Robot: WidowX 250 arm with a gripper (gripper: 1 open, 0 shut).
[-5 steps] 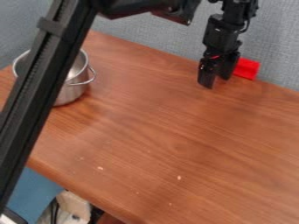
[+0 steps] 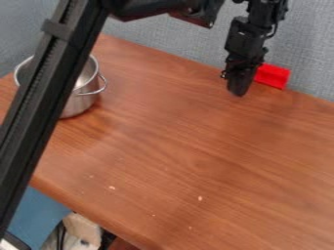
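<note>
My black gripper [image 2: 237,78] hangs low at the back of the wooden table [image 2: 196,166], right beside a red object [image 2: 272,75] that lies against the grey back wall. The gripper's body hides part of that object; whether the fingers are open or shut on anything cannot be told from this view.
A steel pot [image 2: 81,97] with wire handles stands at the left, partly behind my arm's long black beam. The centre and front of the table are bare apart from small specks. A blue surface and some clutter show below the left edge.
About a second ago the gripper's fingers showed spread apart, with some red between them; now they appear closer together. The pot has stayed put.
</note>
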